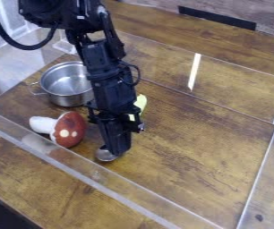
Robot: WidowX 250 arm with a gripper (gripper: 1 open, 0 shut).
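The black gripper (113, 143) reaches down to the wooden table, right of a red-and-white object (69, 129) with a white end, possibly a toy mushroom. A small silver round item (105, 155) lies just at its fingertips. Whether anything is between the fingers is hard to tell. A pale yellow-green item (139, 104) lies behind the gripper, partly hidden by it. A steel pot (62, 83) with handles stands at the left, behind the red object.
The wooden table (205, 143) is clear to the right and at the back. Clear panels or edges run along the left, front and right, and a white strip (194, 71) lies toward the back right.
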